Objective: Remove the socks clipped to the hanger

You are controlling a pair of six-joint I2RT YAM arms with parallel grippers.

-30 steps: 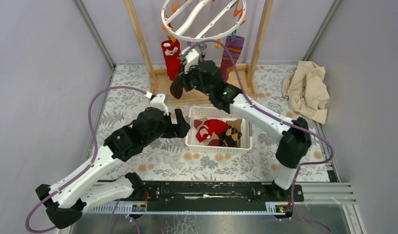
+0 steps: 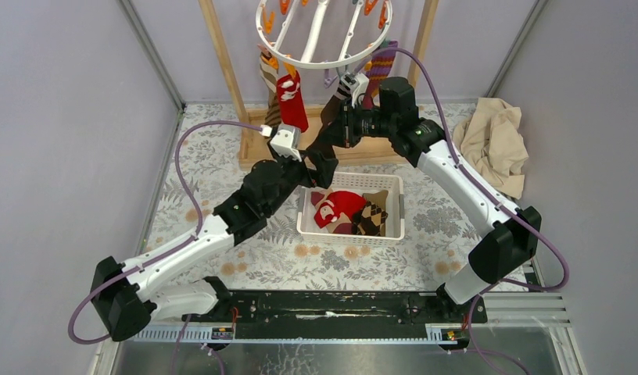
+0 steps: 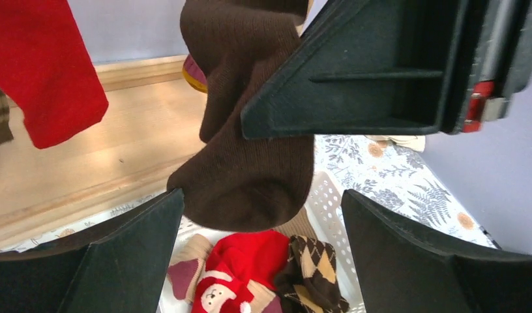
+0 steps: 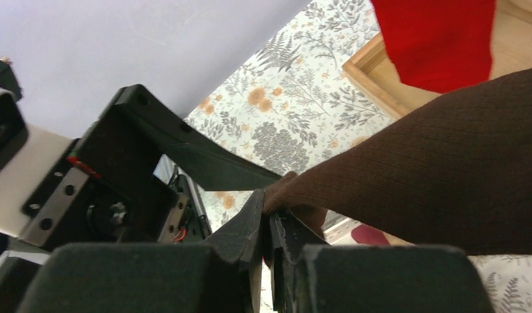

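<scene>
A dark brown sock [image 3: 250,176] hangs below the white ring hanger [image 2: 262,31]; its upper end is partly covered by my right arm. My right gripper is shut on a fold of this sock. Around the sock's toe, the fingers of my left gripper stand open, one on each side, not closed on it. In the top view, both grippers are close together above the basket's back edge. Still on the ring's clips are a red sock [image 2: 292,103], a brown striped sock [image 2: 270,78] and a purple patterned sock [image 2: 380,69].
A white basket [image 2: 302,228] below holds several socks, red and patterned. The wooden stand [image 2: 222,58] rises behind it. Beige cloth [image 2: 492,141] lies at the right. Floral table surface is clear at the front left and front right.
My left gripper has moved up and right to the brown sock's toe. The right gripper moved right over the last second. The ring and its socks have swung.
</scene>
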